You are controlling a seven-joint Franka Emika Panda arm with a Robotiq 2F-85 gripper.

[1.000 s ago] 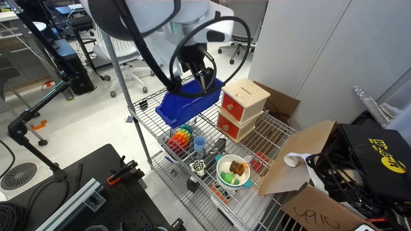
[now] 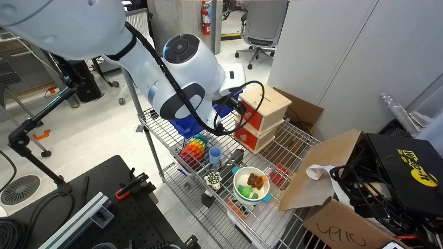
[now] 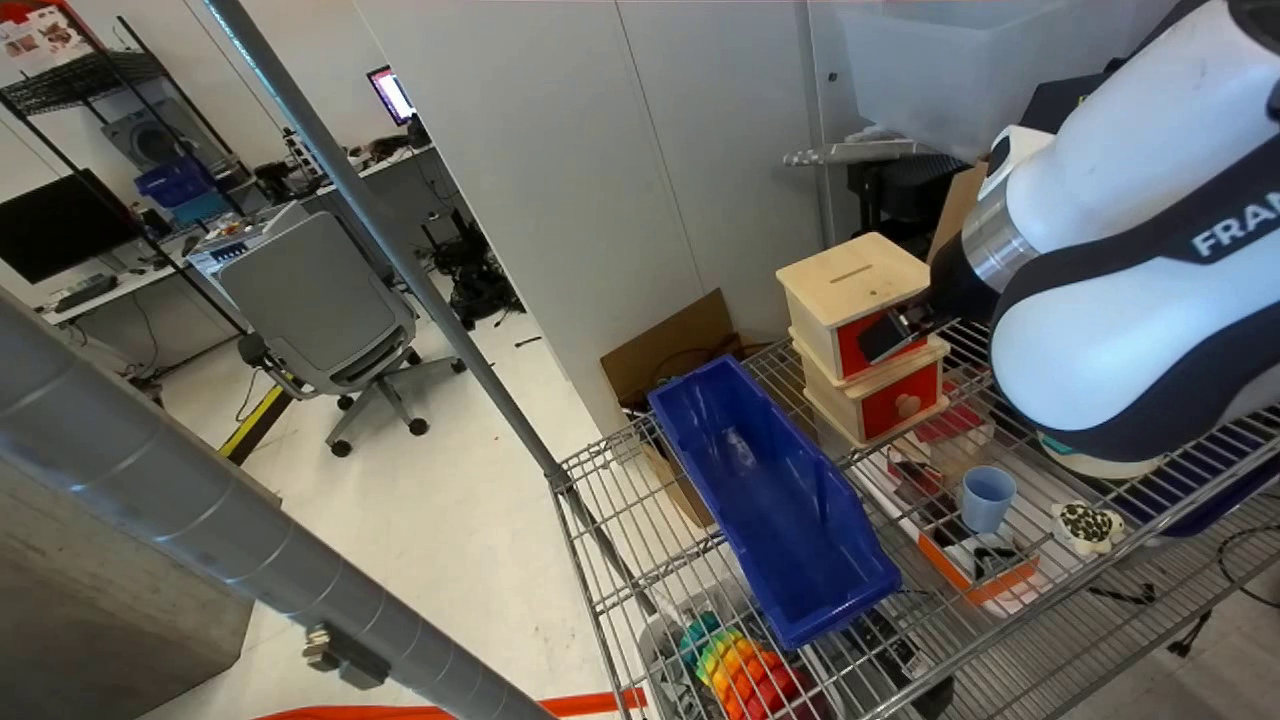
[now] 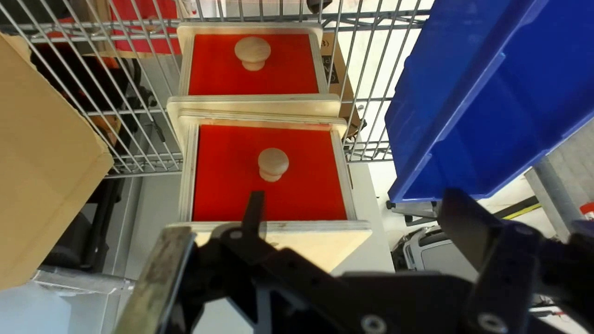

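Note:
Two stacked wooden boxes, the upper box (image 2: 265, 99) and the lower box (image 3: 888, 408), have red drawer fronts with round wooden knobs. Both drawers look closed. In the wrist view, the picture is upside down: the upper box's knob (image 4: 273, 161) is nearer, the lower box's knob (image 4: 252, 51) beyond it. My gripper is open, its dark fingers (image 4: 255, 211) spread wide with nothing between them. In exterior view 2, the gripper (image 3: 894, 332) appears in front of the upper drawer; contact with it cannot be judged. In exterior view 1, the arm and cable partly hide it.
A blue bin (image 3: 768, 504) lies on the wire shelf beside the boxes. Also there are a light blue cup (image 2: 215, 155), a spotted toy (image 2: 213, 180) and a white bowl (image 2: 251, 186) with small toys. A cardboard box (image 2: 332, 182) stands past the shelf's edge.
The arm has come down and toward the drawers from above the blue bin. It now covers much of the bin and part of the upper drawer in exterior view 1.

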